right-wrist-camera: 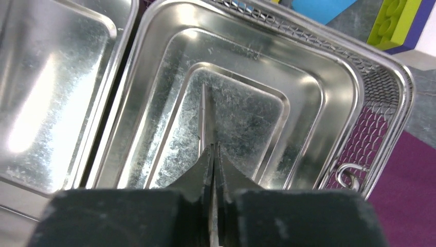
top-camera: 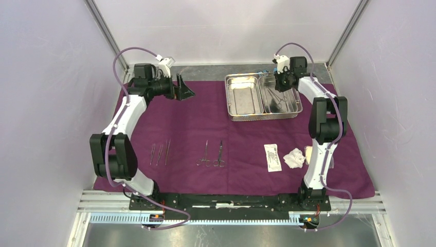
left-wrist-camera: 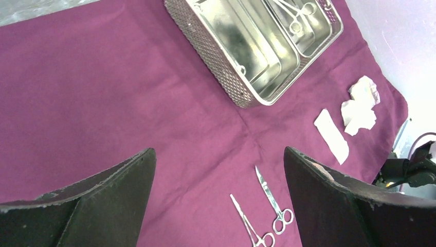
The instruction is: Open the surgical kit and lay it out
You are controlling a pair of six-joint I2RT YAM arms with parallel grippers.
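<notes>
A metal instrument case (top-camera: pixel 262 117) stands at the back, right of centre, with two trays inside. In its right tray lies a ring-handled instrument (left-wrist-camera: pixel 297 27). My right gripper is shut over that tray. A slim pointed tip (right-wrist-camera: pixel 202 114) shows beyond its fingers, and the rest runs beneath or between them; I cannot tell whether they touch it. At the back left, my left gripper (top-camera: pixel 186 87) hangs open and empty above the purple cloth (top-camera: pixel 190 123). Scissors (top-camera: pixel 220 154) and a clamp (top-camera: pixel 206 154) lie at the front middle, beside slim instruments (top-camera: pixel 160 154) farther left.
A white packet (top-camera: pixel 272 157) and crumpled gauze (top-camera: pixel 294 158) lie at the front right, near the right arm. The case's left tray (top-camera: pixel 243 98) looks empty. Coloured blocks (right-wrist-camera: pixel 393 23) stand behind the case. Cloth between the left gripper and the case is clear.
</notes>
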